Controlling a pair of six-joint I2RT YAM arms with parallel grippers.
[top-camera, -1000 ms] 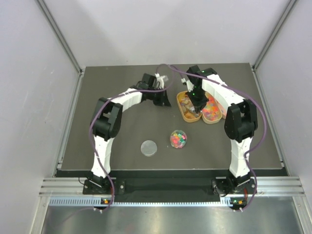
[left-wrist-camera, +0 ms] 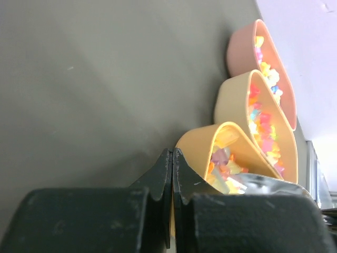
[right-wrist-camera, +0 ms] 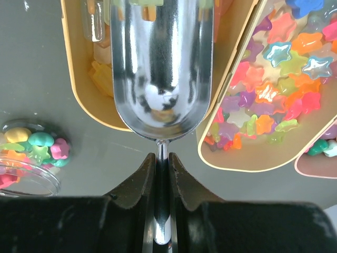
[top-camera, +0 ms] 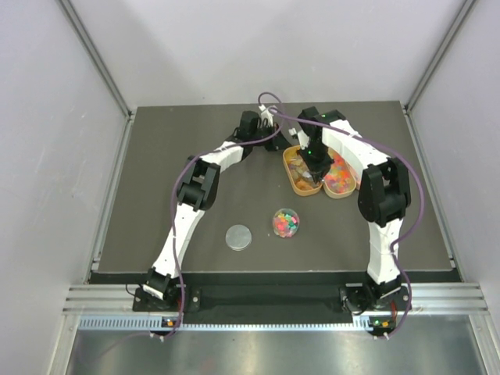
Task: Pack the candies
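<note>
My right gripper is shut on the handle of a shiny metal scoop [right-wrist-camera: 160, 84], which is held over the left tan bin [right-wrist-camera: 72, 68]. Pale candies show at the scoop's far lip, cut off by the frame; the rest of its bowl looks bare. Popsicle-shaped candies [right-wrist-camera: 101, 76] lie in that bin. Closed with nothing visible between its fingers, my left gripper points toward the outer wall of the nearest bin [left-wrist-camera: 197, 145]. A round clear jar [top-camera: 286, 223] of mixed candies stands open in front of the bins.
A middle bin [right-wrist-camera: 263, 167] of star candies stands beside the left one, with a pinkish bin [right-wrist-camera: 316, 169] beyond. The jar's round lid [top-camera: 238, 237] lies left of the jar. The table's left half is mostly clear.
My left arm has shifted right overall, and its gripper now sits close to the left bin's far end. The right arm and the scoop stay nearly still over the bin.
</note>
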